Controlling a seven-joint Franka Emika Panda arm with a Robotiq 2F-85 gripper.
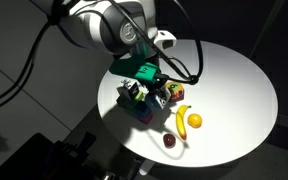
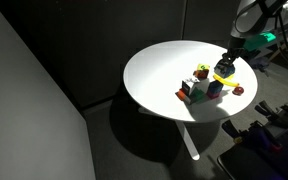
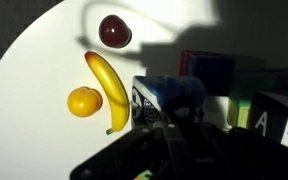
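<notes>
My gripper is shut on a lettered block (image 3: 170, 92) with a blue side and a white side carrying dark marks. In the first exterior view the gripper (image 1: 160, 92) is low over the table, between the cluster of blocks and the banana. The second exterior view has the gripper (image 2: 226, 68) behind the banana (image 2: 224, 81). The dark fingers cover part of the held block, and whether it touches the table cannot be told.
On the round white table (image 1: 229, 80) lie a banana (image 3: 110, 88), an orange (image 3: 84, 101) and a dark red fruit (image 3: 114, 31). A red-blue block (image 3: 209, 72), a green block (image 3: 239, 108) and a white lettered cube (image 3: 278, 116) crowd beside the gripper. A colourful cube (image 1: 176, 91) sits behind. The table's far side is clear.
</notes>
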